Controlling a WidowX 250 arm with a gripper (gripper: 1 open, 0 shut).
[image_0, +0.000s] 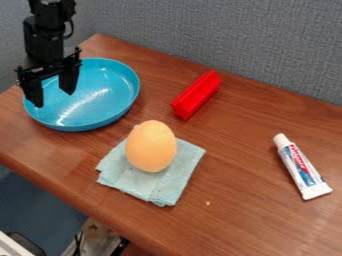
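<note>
My black gripper (51, 86) hangs open over the left part of the blue plate (96, 105), at the upper left of the camera view, with nothing visible between its fingers. An orange egg-shaped object (151, 145) rests on a folded pale teal cloth (166, 186) near the table's front middle. A red bar-like object (197, 95) lies right of the plate. A white toothpaste tube (302, 168) with a red and blue label lies at the right.
The wooden table (254, 215) has bare room at the centre right and front right. A grey padded partition (241, 40) runs along the back. The table's front edge drops to a dark floor at lower left.
</note>
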